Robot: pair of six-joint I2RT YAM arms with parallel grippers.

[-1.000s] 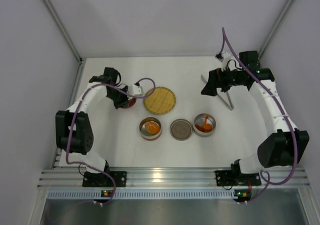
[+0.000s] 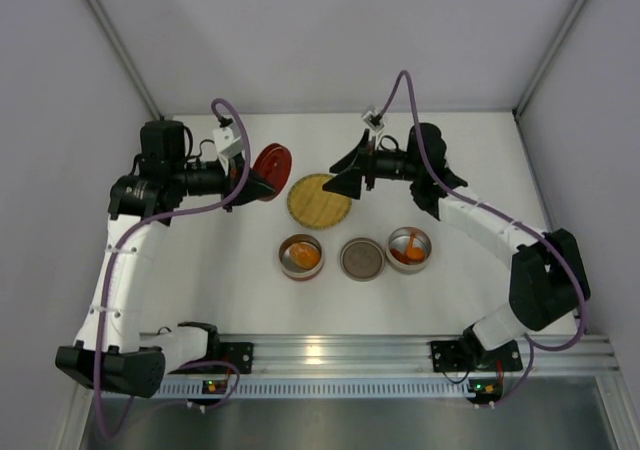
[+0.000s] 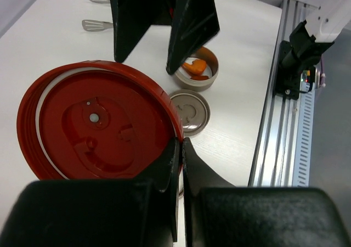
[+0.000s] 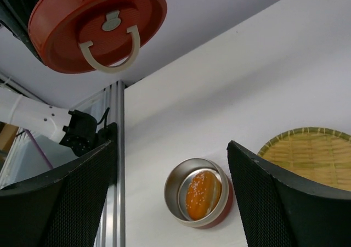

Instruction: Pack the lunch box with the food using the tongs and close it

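Observation:
A round red lid (image 2: 274, 172) hangs above the left part of the table, tilted on edge. My left gripper is shut on its rim. From the right wrist, the same lid (image 4: 96, 35) is seen at upper left with a pale loop handle. My right gripper (image 2: 337, 175) stands open above the woven mat (image 2: 319, 208), right of the lid and apart from it. Nothing lies between its fingers. One metal bowl (image 2: 285, 272) holds an orange-brown roll (image 2: 305, 256); a second bowl (image 2: 425, 240) holds orange food pieces (image 2: 413, 252).
A flat grey lid (image 2: 362, 259) lies between the two bowls. Slotted silver utensil heads (image 3: 97, 25) show at the upper left of the left wrist view. A metal rail (image 2: 340, 348) runs along the front edge. The table's front left is bare.
The left gripper has risen with the red lid, which now appears larger from above.

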